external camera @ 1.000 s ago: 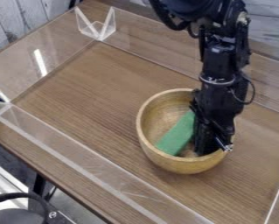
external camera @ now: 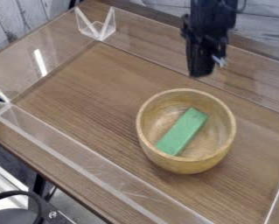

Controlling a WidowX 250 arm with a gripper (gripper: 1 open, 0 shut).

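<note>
A round wooden bowl (external camera: 212, 147) sits on the wooden tray right of centre, with a green rectangular block (external camera: 181, 131) lying tilted inside it. The dark robot gripper (external camera: 202, 61) is raised above and behind the bowl, at the top right, apart from it. Its lower part is blurred, and its fingers are too unclear to show how they stand; no object shows at them.
A clear plastic bracket (external camera: 97, 24) stands at the back left. The tray (external camera: 72, 96) is otherwise bare on the left and front. Black cables (external camera: 16, 199) lie outside it at the bottom left.
The gripper has risen from inside the bowl to well above and behind it. The green block remains in the bowl, now fully uncovered.
</note>
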